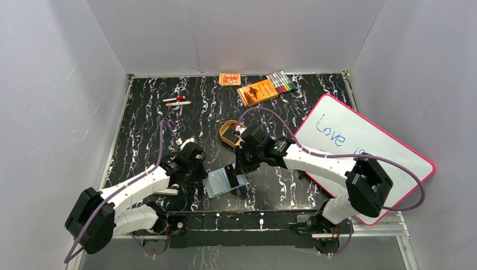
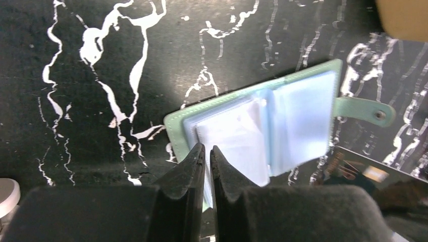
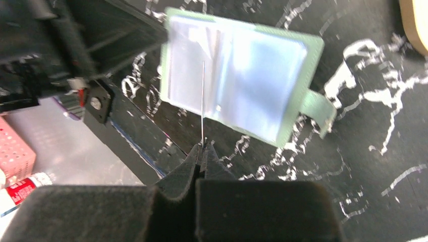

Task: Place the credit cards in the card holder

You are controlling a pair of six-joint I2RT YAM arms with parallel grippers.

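The pale green card holder (image 2: 303, 121) lies open on the table, clear sleeves facing up. My left gripper is over its left part, fingertips close together; whether they fully meet is unclear. My right gripper is shut on a thin card (image 3: 203, 101), seen edge-on in the right wrist view and dark in the top view, held above the holder. No card is clearly visible between the left fingers.
A tan tray (image 1: 222, 132) sits behind the holder. A whiteboard (image 1: 388, 163) covers the right side. Markers (image 1: 178, 103), an orange notepad (image 1: 229, 79) and an orange pack (image 1: 253, 93) lie farther back. The back-left table is fairly clear.
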